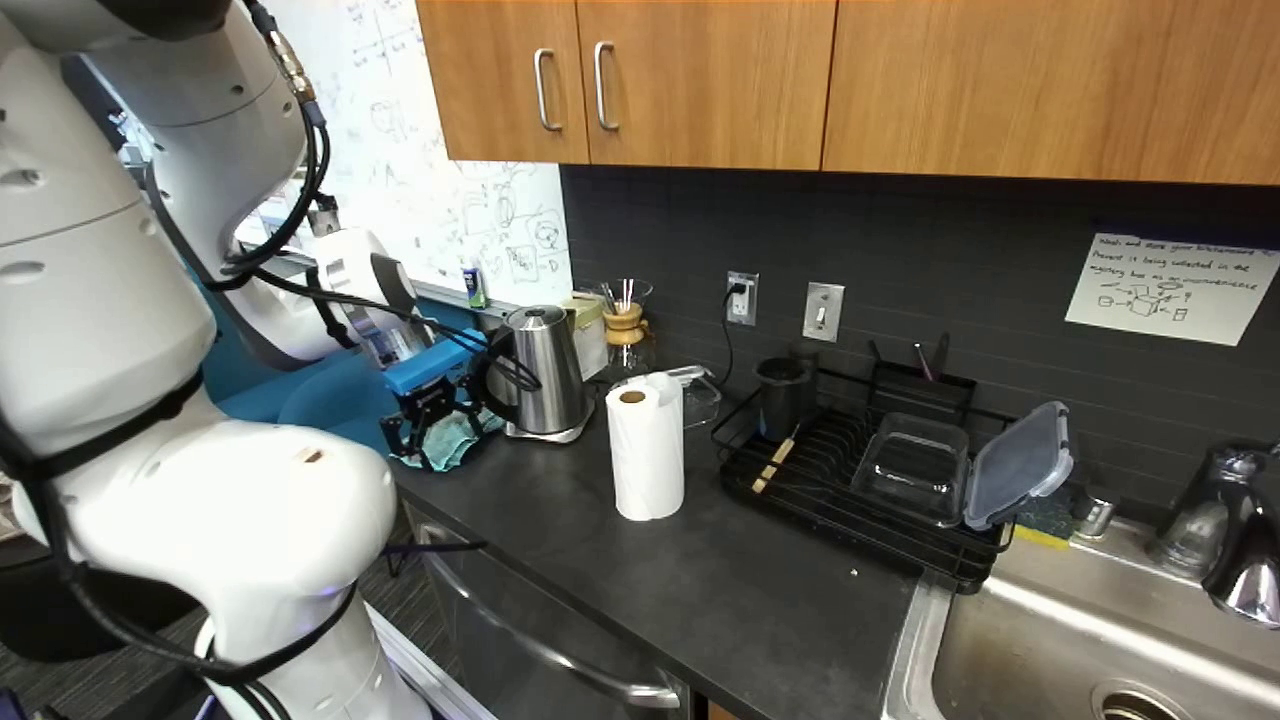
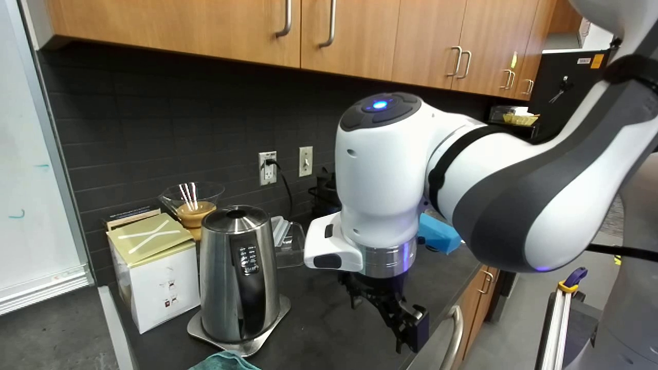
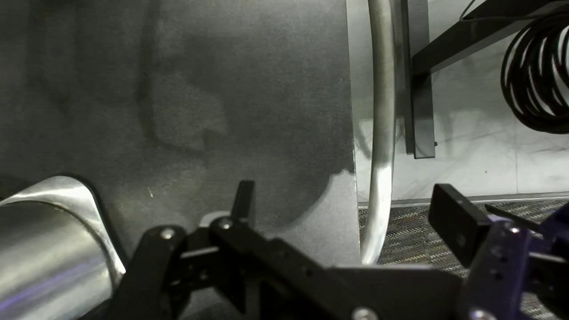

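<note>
My gripper is open, its two black fingers far apart and nothing between them. In the wrist view the counter edge and a metal bar handle (image 3: 382, 133) pass below the gap. A steel kettle (image 2: 237, 277) stands upright on its base, apart from the gripper; the wrist view catches its side at lower left. A teal cloth (image 1: 447, 442) lies on the counter, partly behind the gripper in exterior view 1. Farther along the counter, a white paper towel roll (image 1: 645, 450) stands upright.
A black dish rack (image 1: 828, 498) holds a clear container and its lid, left of the sink (image 1: 1080, 612). A white box (image 2: 157, 277) and glass coffee maker (image 1: 626, 330) stand near the kettle. Bare counter (image 1: 732, 588) lies in front of the rack.
</note>
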